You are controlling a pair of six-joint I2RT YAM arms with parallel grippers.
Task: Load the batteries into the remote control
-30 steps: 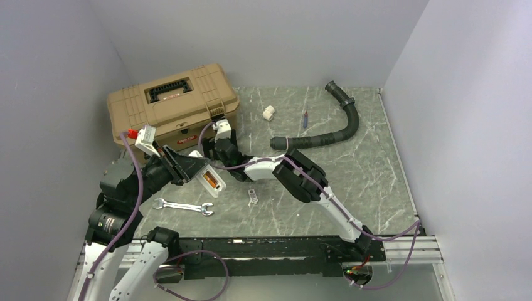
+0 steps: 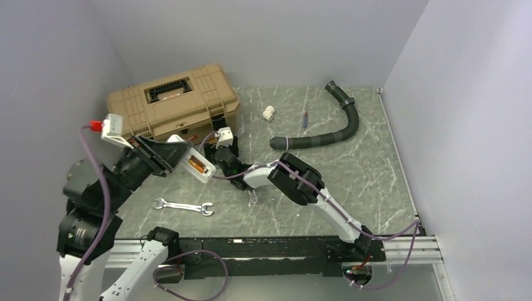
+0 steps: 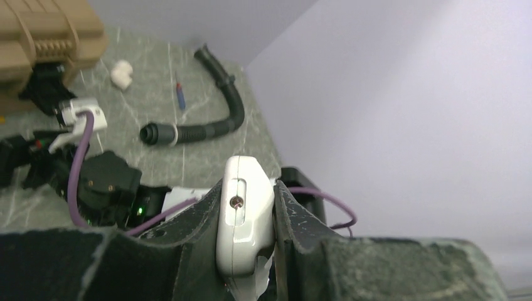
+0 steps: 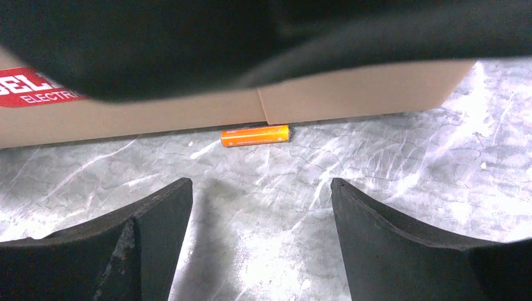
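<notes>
My left gripper [image 2: 170, 157] is shut on the white remote control [image 2: 204, 172], held up left of the right arm, its battery compartment showing orange battery inside in the top view. In the left wrist view the remote [image 3: 244, 213] stands between the fingers. My right gripper is open and empty, low over the floor. Ahead of it, an orange battery [image 4: 254, 135] lies along the foot of the tan toolbox [image 4: 351, 94].
A wrench [image 2: 182, 206] lies at front left, a small tag [image 2: 253, 196] below the right arm. A black hose [image 2: 313, 141], white fittings [image 2: 268, 113] and a small screwdriver [image 2: 305, 120] lie at the back right.
My left arm has moved toward the left with the remote. The right arm has barely moved.
</notes>
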